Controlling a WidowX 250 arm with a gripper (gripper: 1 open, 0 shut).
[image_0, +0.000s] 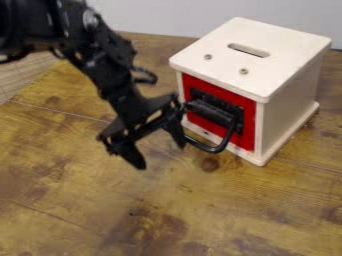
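Note:
A white wooden toy oven stands at the upper right of the camera view, its red front holding a black door with a looped handle that sticks out low toward the left. My black gripper hangs left of the handle, angled, its two fingers apart with nothing visible between them. The right finger is close to the handle's end; whether they touch I cannot tell.
The wooden table is clear in the foreground and at lower left. A pale woven or slatted item is at the upper left edge. A white wall runs behind.

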